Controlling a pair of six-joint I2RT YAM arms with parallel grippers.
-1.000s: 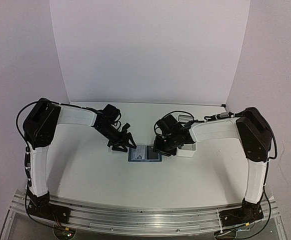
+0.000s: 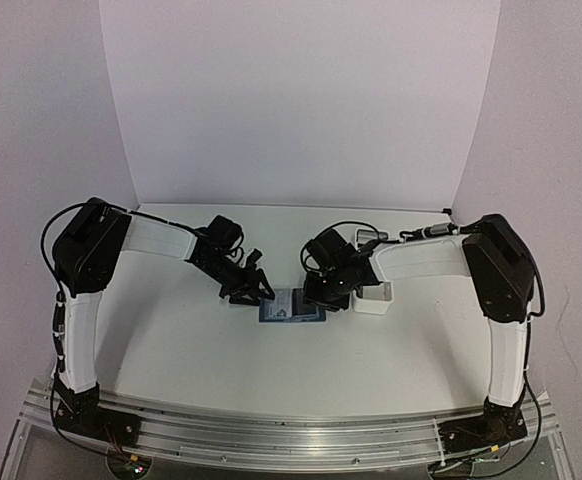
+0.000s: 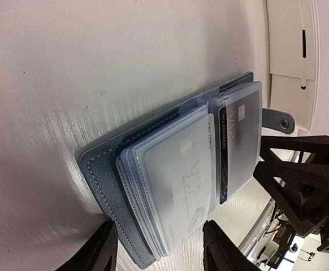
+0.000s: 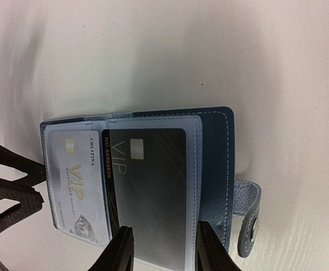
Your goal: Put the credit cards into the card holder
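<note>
The dark blue card holder (image 2: 293, 318) lies spread flat on the table between my two grippers. In the left wrist view, a pale VIP card (image 3: 178, 180) sits in its left clear sleeves and a black VIP card (image 3: 242, 132) in the right ones. The right wrist view shows the black card (image 4: 150, 186) closer. My left gripper is part open, its fingertips either side of the holder's left end. My right gripper is also part open, over the right sleeve's outer edge. Whether either touches the holder is unclear.
A snap strap (image 4: 246, 217) sticks out from the holder's right side. Behind the right arm, a white open box (image 2: 373, 304) and its lid-like part (image 2: 368, 236) are partly covered. The table in front (image 2: 271, 370) is clear.
The holder has slid slightly to the right. My right gripper has come a little left over it, while the left gripper has edged slightly right.
</note>
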